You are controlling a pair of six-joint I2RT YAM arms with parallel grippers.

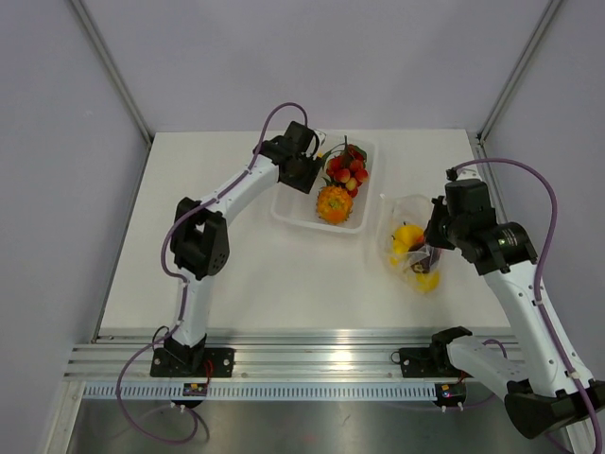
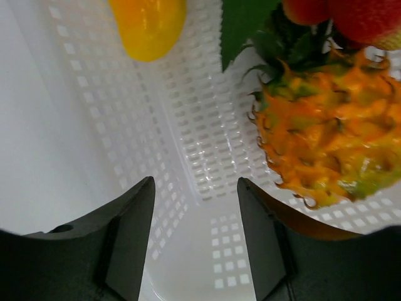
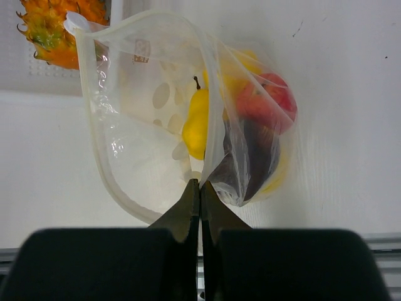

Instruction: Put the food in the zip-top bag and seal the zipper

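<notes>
My left gripper hangs open over the white basket (image 1: 295, 215), nothing between its fingers. Below it lie a spiky orange fruit (image 2: 326, 125), red fruits with leaves (image 2: 357, 15) and a yellow fruit (image 2: 150, 31). At the right, the clear zip bag (image 3: 125, 138) stands with its mouth open, holding a yellow pear (image 3: 197, 128), a red fruit (image 3: 266, 103), a dark item (image 3: 250, 157) and other yellow pieces. My right gripper is shut on the bag's edge.
The white table (image 1: 217, 293) is clear in its front left and middle. A metal rail (image 1: 293, 340) runs along the front edge.
</notes>
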